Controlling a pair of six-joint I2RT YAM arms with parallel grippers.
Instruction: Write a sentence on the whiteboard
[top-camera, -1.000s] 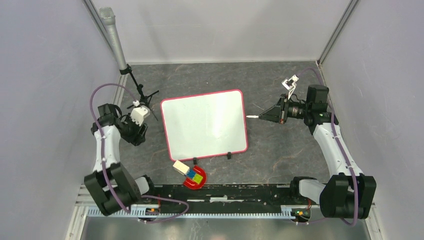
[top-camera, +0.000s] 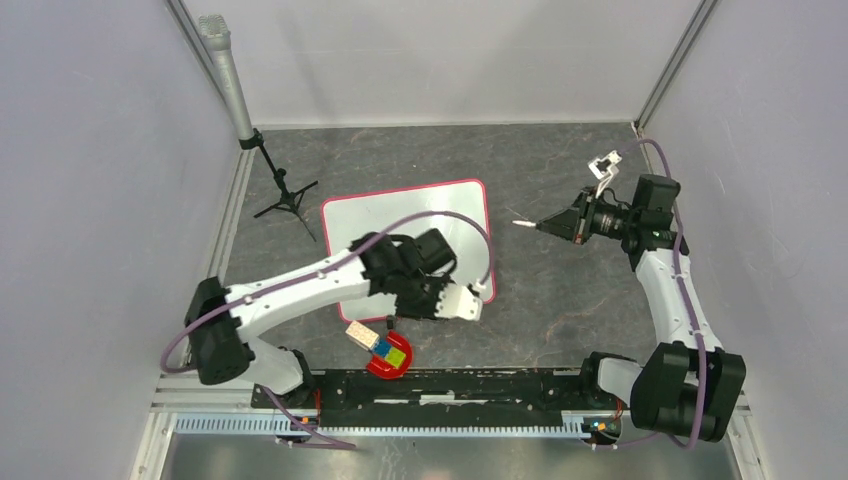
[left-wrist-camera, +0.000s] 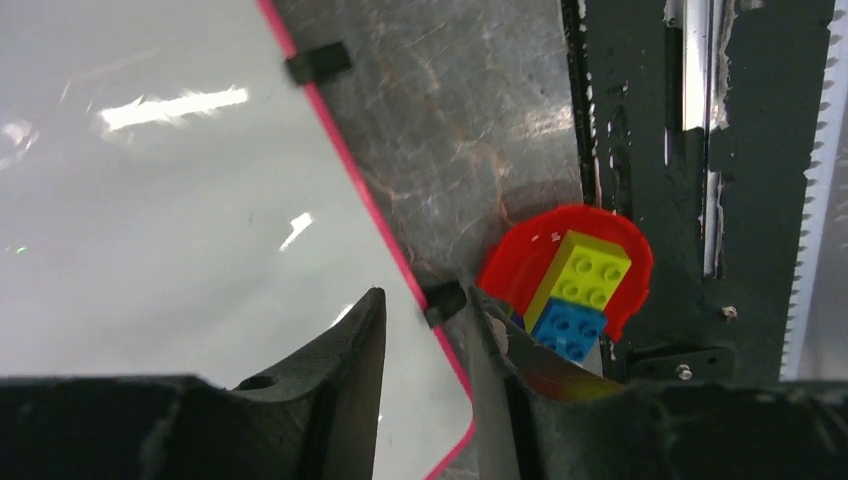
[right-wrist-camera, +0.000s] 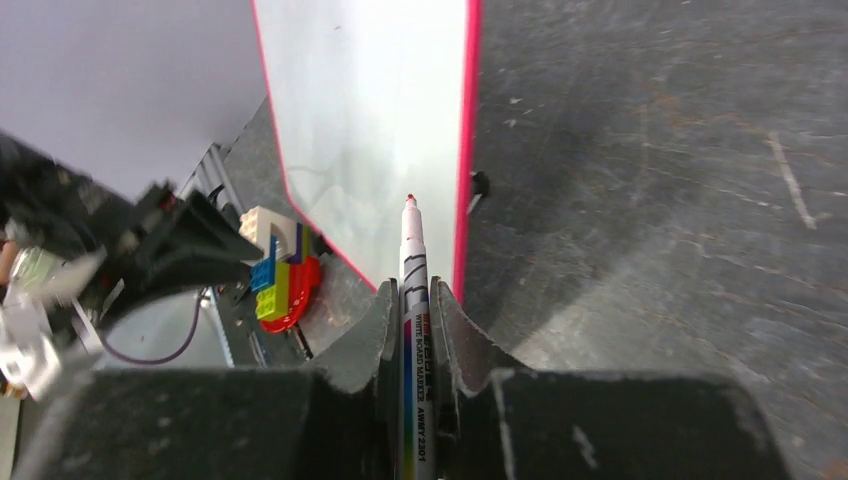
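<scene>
The blank whiteboard (top-camera: 375, 212) with its pink-red rim stands propped up at a slant on the grey floor, partly covered by my left arm. In the right wrist view a white board marker (right-wrist-camera: 414, 340) is clasped lengthwise by my right gripper, its red tip bare and pointing forward. From above, that gripper (top-camera: 541, 226) is to the right of the board, and the marker's tip is clear of the rim. Over the board's lower part hangs my left gripper, blurred from above; in its wrist view the left gripper has its fingers parted, nothing held between them.
A red holder with yellow, blue and pale bricks stands off the board's near left corner. Black clips (left-wrist-camera: 445, 300) sit on the near rim. At the far left is a microphone (top-camera: 228, 80) on a tripod. Floor beyond the board is free.
My left arm has swung from the left side to over the board. My right gripper, still with the marker, has moved slightly right and away from the board. The board has not moved.
</scene>
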